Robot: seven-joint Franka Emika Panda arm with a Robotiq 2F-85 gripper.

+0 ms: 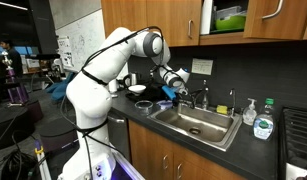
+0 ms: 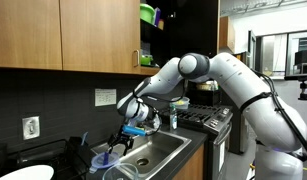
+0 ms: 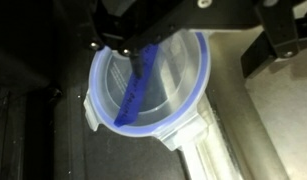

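My gripper hangs over the counter by the left end of the sink, pointing down. In the wrist view its dark fingers stand wide apart, open, with nothing clamped between them. Below them is a round clear container with a blue ring round its edge and clear side tabs. A blue strip crosses in front of the container; whether it belongs to the gripper or is a separate thing, I cannot tell. The clear round dish shows at the bottom of exterior view 2.
The steel sink and its faucet lie to the right of the gripper. Soap bottles stand farther along the counter. Wooden cabinets hang above. A dark rack with a white plate sits beside the work area.
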